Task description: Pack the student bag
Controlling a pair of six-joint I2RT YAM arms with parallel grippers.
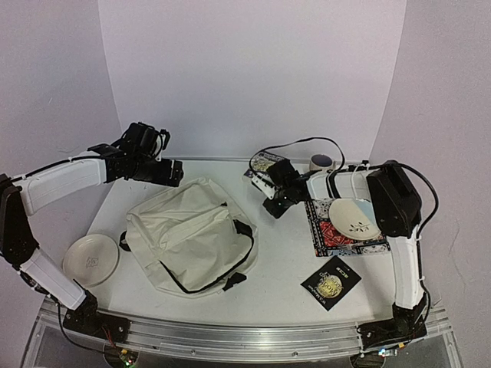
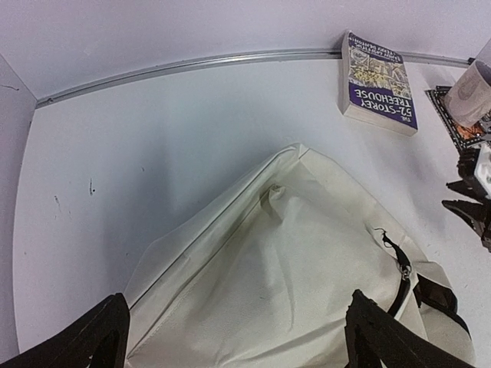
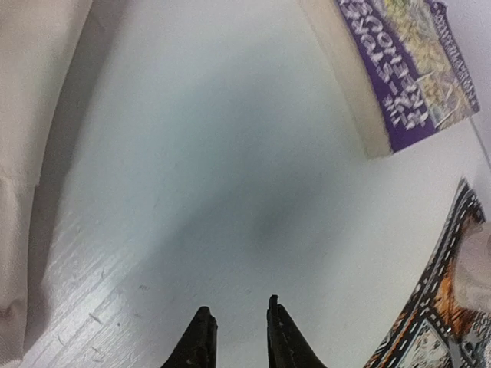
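Observation:
The purple Treehouse book lies flat by the back rail; in the right wrist view the book (image 3: pixel 367 46) is at the upper right, beyond my fingertips. My right gripper has its fingers slightly parted over bare table, nothing between them. From above, that right gripper (image 1: pixel 266 197) sits just in front of the book, apart from it. The cream bag (image 1: pixel 180 230) lies on the table at centre left, a black zip along its front. Above its back edge, my left gripper stands wide open and empty.
A bandana-patterned mat (image 1: pixel 330 250) with a plate (image 1: pixel 354 220) on it lies at the right, with a mug (image 1: pixel 323 161) behind. A black book (image 1: pixel 332 282) is at front right, another plate (image 1: pixel 90 261) at front left. Bare table separates bag and mat.

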